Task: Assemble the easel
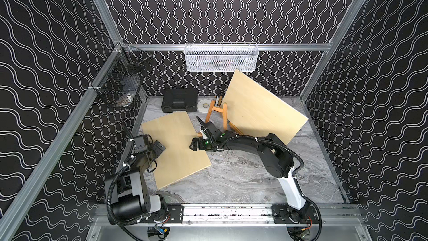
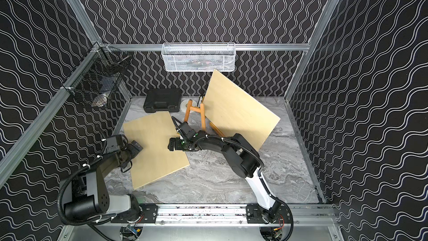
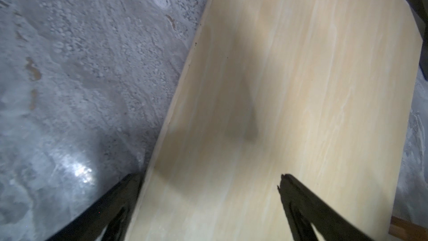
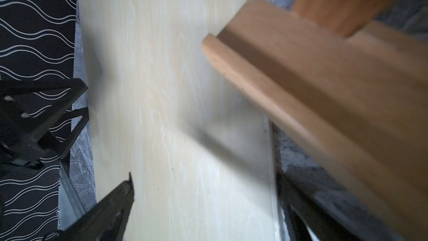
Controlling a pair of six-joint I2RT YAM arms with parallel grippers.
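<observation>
A pale wooden board (image 1: pixel 176 169) lies flat at centre-left. My open left gripper is low over its left edge, one finger beside the edge, the other above the board. My open right gripper is at the board's right edge, nothing held. The wooden easel frame (image 1: pixel 225 113) stands behind the right arm, partly hidden by it; in the right wrist view its wooden ledge (image 4: pixel 312 107) looms beside the right gripper, over the board's edge. A second board (image 1: pixel 263 102) leans tilted behind and right of the frame.
A black case (image 1: pixel 179 100) and a white roll (image 1: pixel 201 105) sit at the back. A white mesh basket (image 1: pixel 221 58) hangs on the back rail, black wire baskets (image 1: pixel 116 84) on the left. Bare marble (image 1: pixel 312 174) shows at front right.
</observation>
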